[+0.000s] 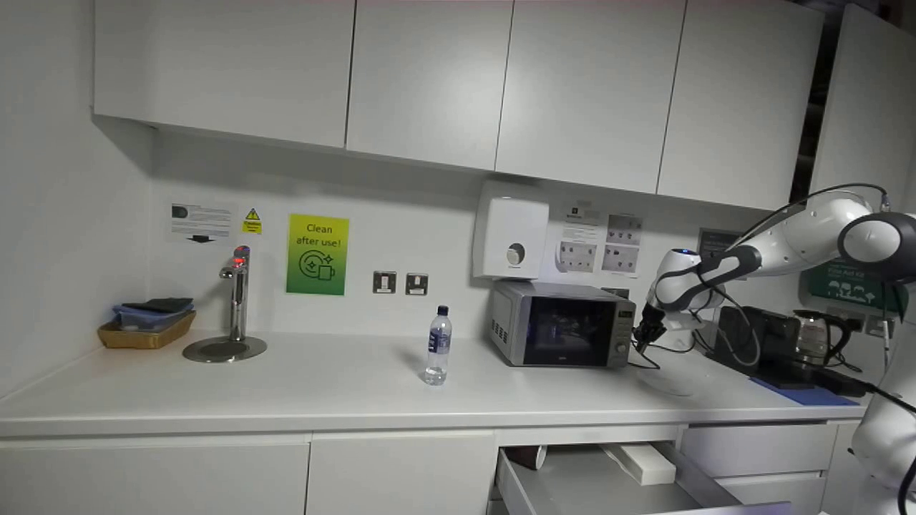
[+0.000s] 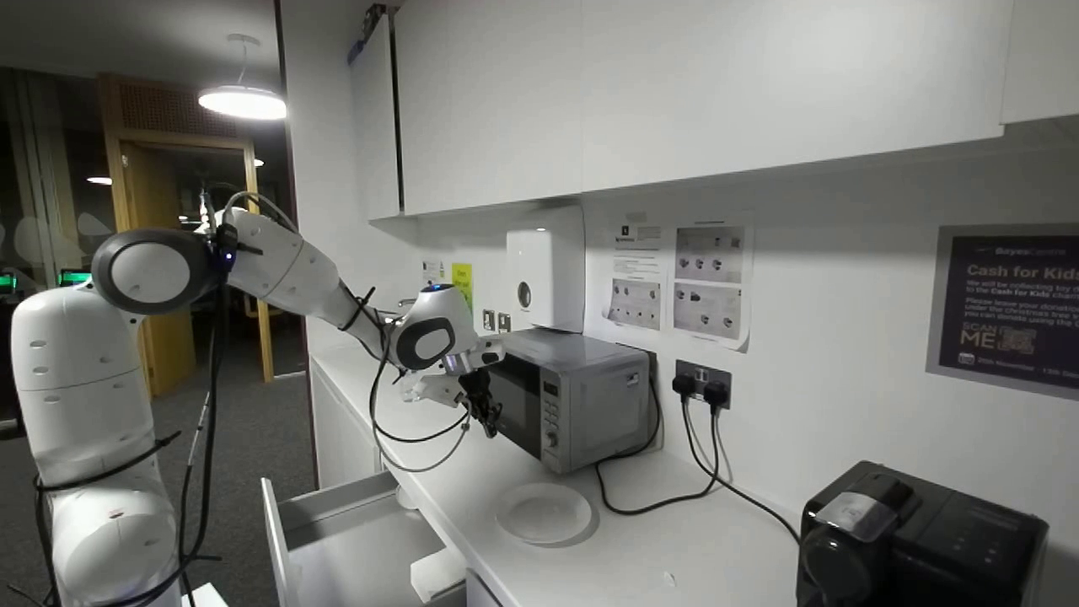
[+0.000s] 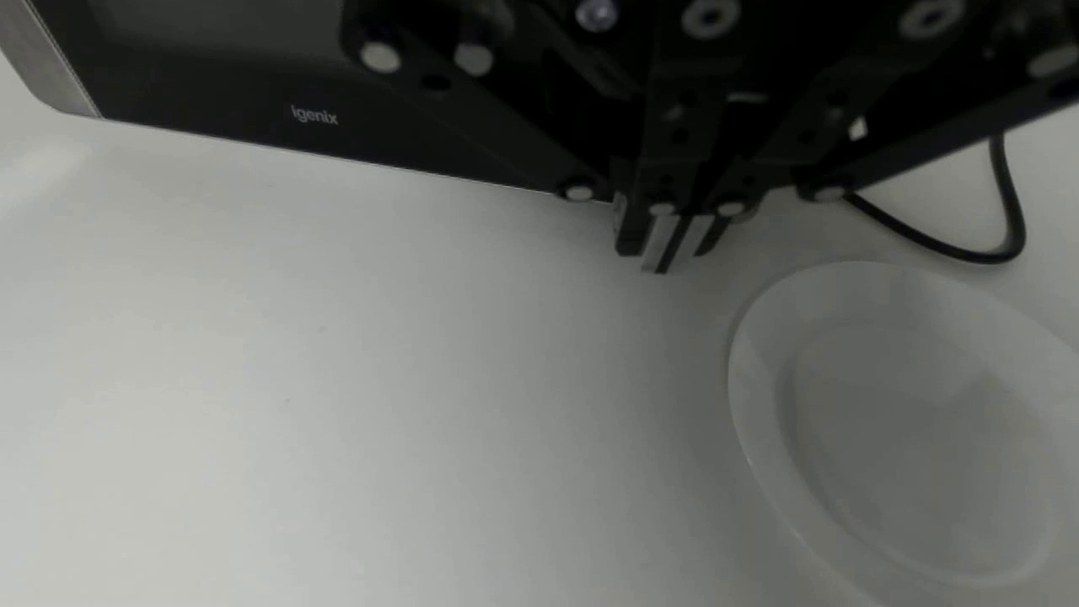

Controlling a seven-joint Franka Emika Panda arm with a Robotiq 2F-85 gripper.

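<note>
My gripper is shut, its fingertips close together with nothing seen between them. In exterior view 1 the gripper (image 1: 640, 345) hangs just right of the grey microwave (image 1: 562, 330), near its control panel. From the second exterior view, the gripper (image 2: 492, 425) appears in front of the panel side of the microwave (image 2: 597, 405), whose door is closed; contact cannot be told from here. A white plate (image 2: 543, 512) lies on the counter by the microwave. In the wrist view the plate (image 3: 754, 405) is right of and below the fingertips, apart from them.
Below the counter a drawer (image 1: 567, 482) stands pulled out, holding a white box (image 1: 645, 464) and a cup (image 1: 533, 456). A water bottle (image 1: 438, 347) is upright left of the microwave. A black cable (image 2: 647, 507) loops behind the plate. The counter's left half is mostly clear.
</note>
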